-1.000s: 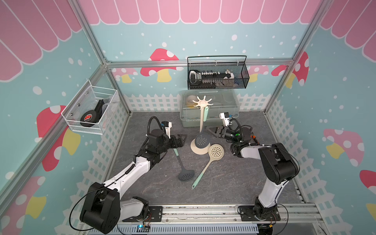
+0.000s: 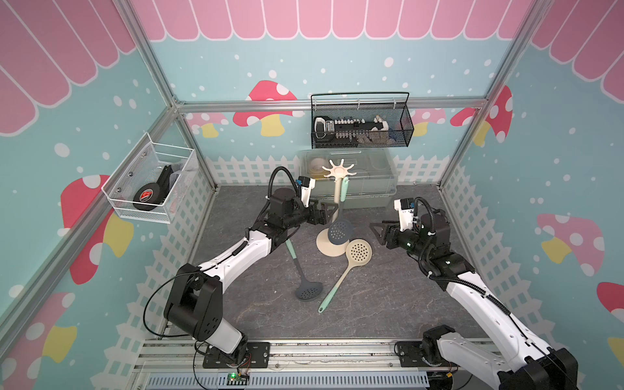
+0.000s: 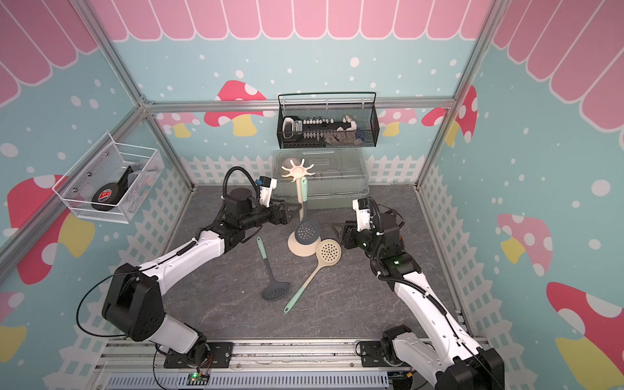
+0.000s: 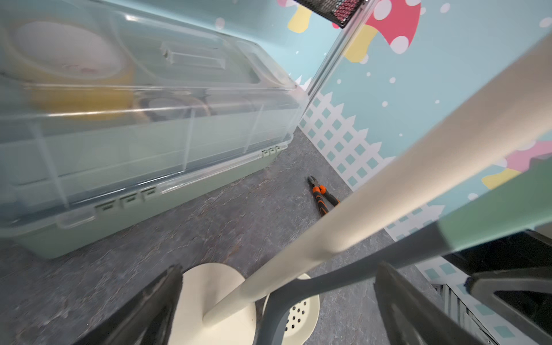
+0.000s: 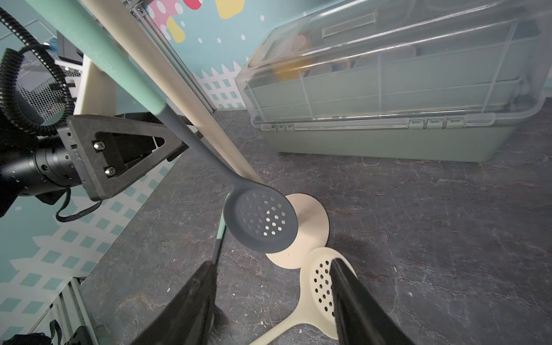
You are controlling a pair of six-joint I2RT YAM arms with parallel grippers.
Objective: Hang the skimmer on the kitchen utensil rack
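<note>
A cream utensil rack with a star top [image 2: 338, 170] stands on a round base [image 2: 329, 243] in the middle. A grey skimmer [image 2: 340, 231] with mint handle hangs upright on it. My left gripper [image 2: 326, 211] is open beside the rack's pole [image 4: 345, 218]; pole and skimmer handle pass close in the left wrist view, with no grip visible. My right gripper [image 2: 377, 228] stands open to the right of the rack, nothing between its fingers. A cream skimmer [image 2: 359, 253] and another grey skimmer [image 2: 308, 290] lie on the table.
A clear lidded box [image 2: 370, 172] stands behind the rack, below a wall-mounted black wire basket [image 2: 360, 139]. A white basket [image 2: 172, 208] hangs on the left wall. Pliers [image 4: 322, 204] lie at the right rear. The table's front corners are clear.
My left gripper has moved up and rightward to the rack. The right arm has pulled back to the right, away from the hanging skimmer, which has shifted slightly.
</note>
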